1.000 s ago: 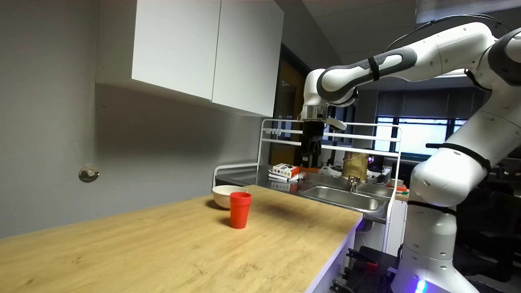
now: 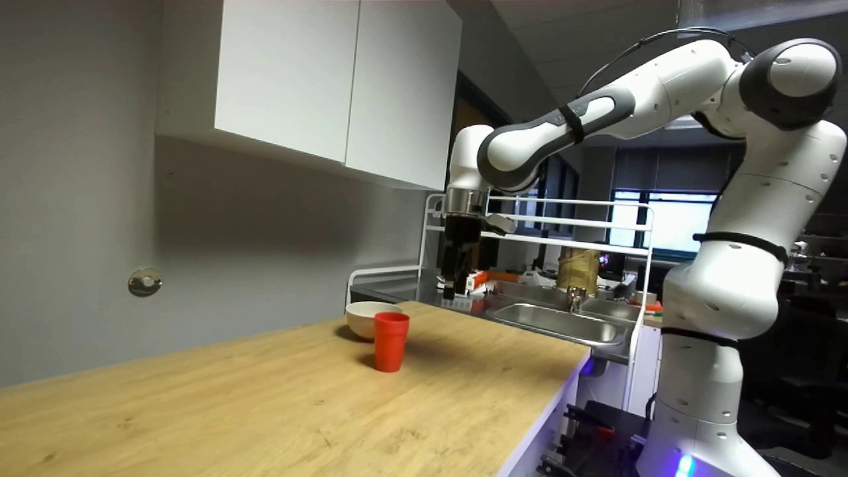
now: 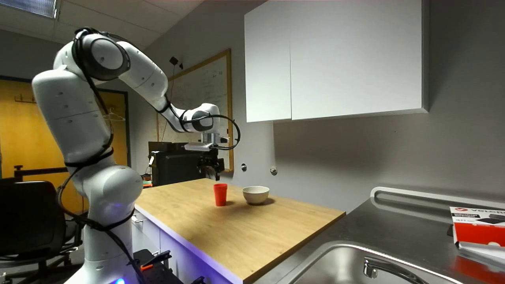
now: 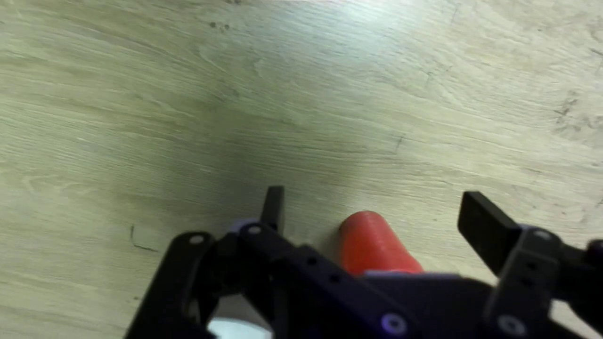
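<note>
A red cup (image 2: 390, 342) stands upright on the wooden counter, close to a cream bowl (image 2: 366, 319). My gripper (image 2: 455, 287) hangs in the air above the counter, higher than both and touching neither. In the wrist view the two fingertips of my gripper are spread wide, with nothing held between them. The red cup (image 4: 373, 243) shows below and between them, its lower part in view and its rim hidden by the gripper body. Only a sliver of the bowl (image 4: 237, 328) peeks out at the bottom edge.
White wall cabinets (image 2: 286, 75) overhang the back of the counter. A sink (image 3: 350, 265) with a faucet (image 3: 393, 269) and a red-and-white box (image 3: 478, 232) lie beyond the counter's end. Much of the wooden counter (image 2: 238, 413) is bare.
In exterior view 1 my arm has swung left and slightly lower, bringing the gripper nearer the cup and bowl. Cup and bowl have stayed in place.
</note>
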